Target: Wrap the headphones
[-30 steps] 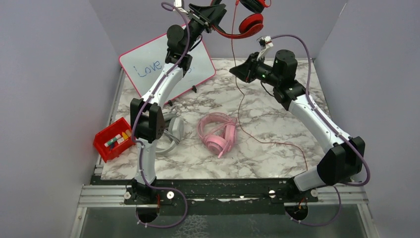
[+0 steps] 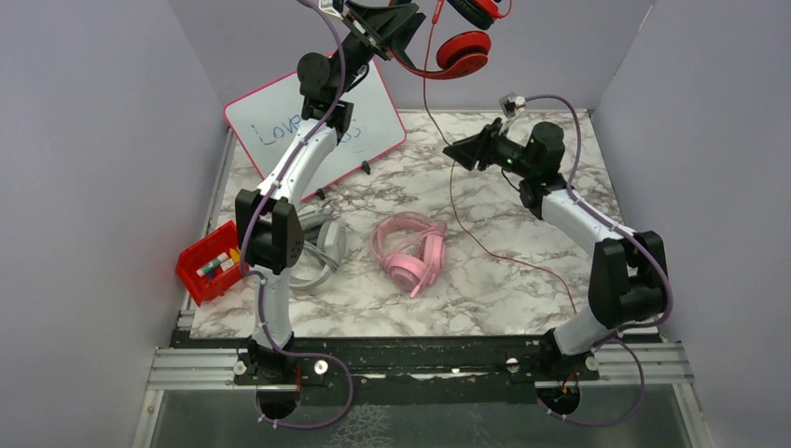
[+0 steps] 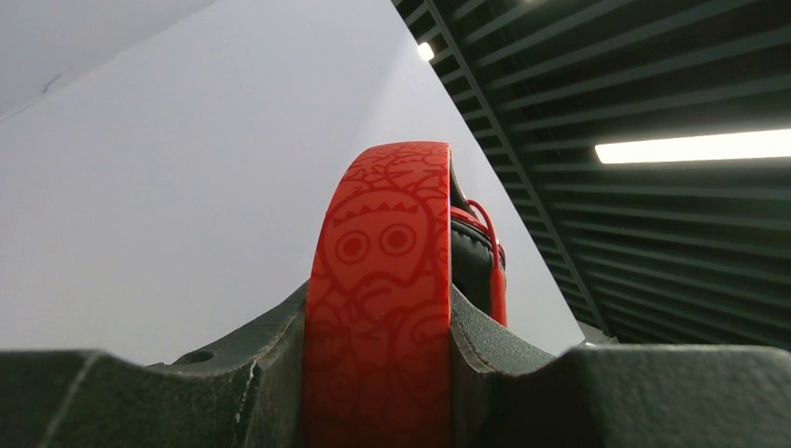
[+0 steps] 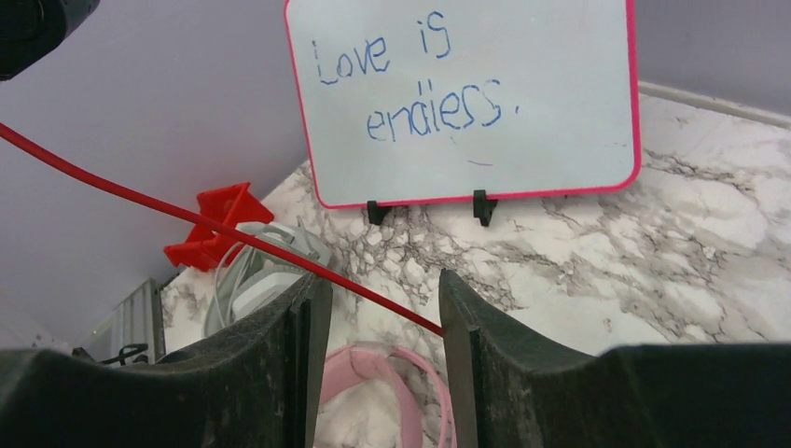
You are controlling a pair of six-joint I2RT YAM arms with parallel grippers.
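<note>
Red-and-black headphones (image 2: 464,54) hang high at the top of the top view, held by my left gripper (image 2: 399,37). In the left wrist view it is shut on the patterned red headband (image 3: 378,243), with an ear cup behind. A red cable (image 4: 168,207) runs down from the headphones to the table. My right gripper (image 2: 457,157) is lower, at that cable. In the right wrist view its fingers stand open, with the cable crossing at their tips.
Pink headphones (image 2: 420,261) and grey headphones (image 2: 331,245) lie on the marble table (image 2: 504,289). A red bin of pens (image 2: 191,261) sits at left, a whiteboard (image 2: 256,121) at back left. The table's right part is clear apart from cable.
My right gripper has moved down slightly along the cable, its arm shifting with it. The left gripper and held headphones have shifted slightly to the left.
</note>
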